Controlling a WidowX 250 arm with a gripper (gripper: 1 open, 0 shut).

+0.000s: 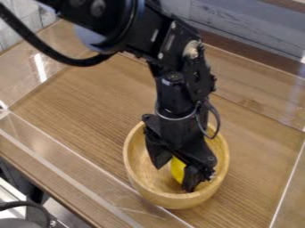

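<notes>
My black gripper [179, 162] is down inside a light wooden bowl [145, 183], its fingers open around a yellow object [177, 170]. The gripper hides much of that object, so its shape and whether the fingers touch it cannot be made out.
The bowl stands on a wooden table [84, 107] with bare room to the left, behind and to the right. A white panelled wall [256, 40] runs along the back. The table's edge and some dark cables are at the lower left.
</notes>
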